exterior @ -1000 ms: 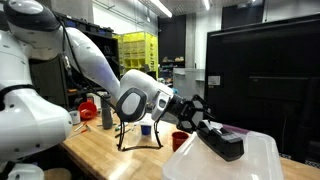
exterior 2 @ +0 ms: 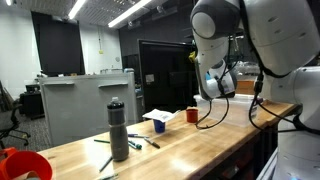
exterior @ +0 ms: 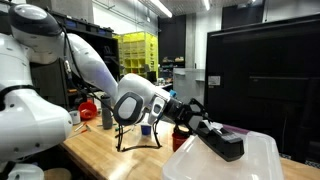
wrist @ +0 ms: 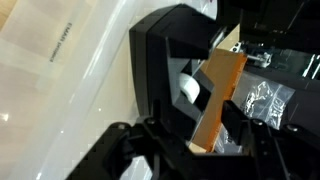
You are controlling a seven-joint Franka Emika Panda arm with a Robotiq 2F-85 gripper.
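Note:
In the wrist view a black box (wrist: 172,75) with grey angular marks and a white oval patch lies between the dark fingers of my gripper. The fingers are shut on its near end. From exterior view 1, the same black box (exterior: 224,145) slants down to the right from my gripper (exterior: 194,121), in front of and over the translucent white bin (exterior: 255,163). Whether the box touches the bin floor or wall cannot be told. In exterior view 2 the arm hides most of the gripper and the box is not clear.
A red cup (exterior 2: 192,115) stands on the table beside the bin (exterior 2: 238,107), with a blue cup (exterior 2: 159,126) farther left. A dark bottle (exterior 2: 118,130) and several pens lie or stand toward the other end. Much of the wooden table (exterior 2: 165,160) is bare.
The arm and the black box have shifted only slightly in exterior view 1. The box stays at the gripper throughout.

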